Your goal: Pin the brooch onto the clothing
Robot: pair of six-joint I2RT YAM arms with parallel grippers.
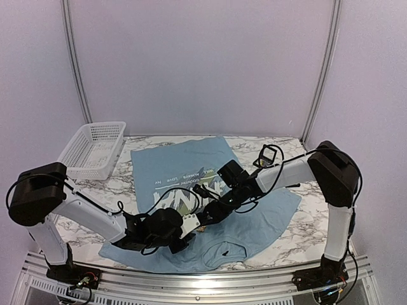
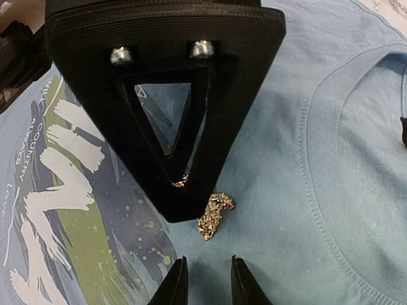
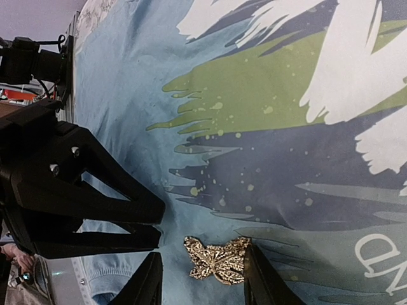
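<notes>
A blue T-shirt point(image 1: 267, 225) with a green, grey and white print lies flat on the marble table. A gold glittery butterfly brooch lies on it beside the collar point(image 2: 323, 121), partly hidden in the left wrist view by the right gripper's black body. My left gripper hovers just short of the brooch, fingertips apart, nothing seen between them. My right gripper has its open fingers either side of the brooch, one fingertip at its edge; whether it touches cannot be told.
A white plastic basket point(image 1: 76, 165) stands at the back left. A small dark object point(image 1: 266, 157) lies behind the right arm. Both arms crowd the middle of the shirt, close to each other.
</notes>
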